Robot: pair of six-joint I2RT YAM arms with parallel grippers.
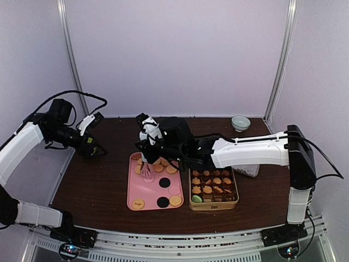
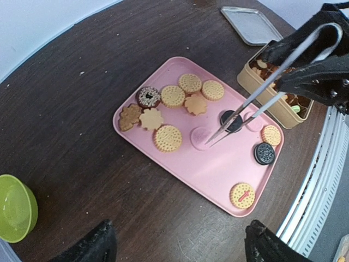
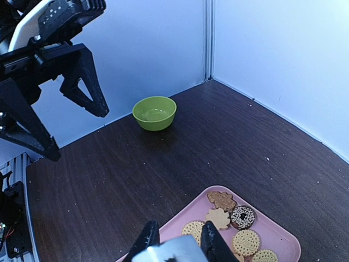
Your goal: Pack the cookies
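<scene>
My right gripper is shut on a pair of metal tongs [image 2: 267,90]. In the left wrist view the tongs' tips hang over or touch a round pink cookie [image 2: 199,138] on the pink tray [image 2: 180,169]; which of these I cannot tell. Around it lie pale round cookies [image 2: 167,138], flower-shaped ones, a chocolate ring [image 2: 148,97] and dark cookies [image 2: 264,153]. Right of the tray stands the tin [image 1: 214,206], with several brown cookies [image 1: 207,190] in rows and something green at a corner. Away to the left, my left gripper is open and empty.
A green bowl [image 3: 154,113] stands on the table near the left wall. At the back right are a white bowl [image 1: 240,123] and, beyond the tin, a metal tray [image 2: 252,25]. Bare table [image 2: 82,125] lies left of the pink tray.
</scene>
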